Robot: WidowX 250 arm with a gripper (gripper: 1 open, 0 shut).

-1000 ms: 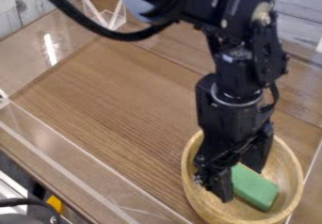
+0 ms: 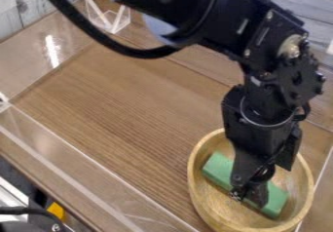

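Note:
A wooden bowl [image 2: 211, 202] sits at the lower right of the camera view. In it lies a green block [image 2: 271, 199], lying diagonally. My gripper [image 2: 254, 177] is over the bowl with its fingers down at the block, hiding part of it; its fingertips' contact is not clear from this view, but the fingers look apart.
The wooden surface [image 2: 117, 114] is clear in the middle and left. A clear plastic edge runs along the near left side, with cables and a yellow item below it. A clear plastic stand stands at the back left.
My gripper has moved right and turned over the bowl. The green block now shows further up and left in the bowl.

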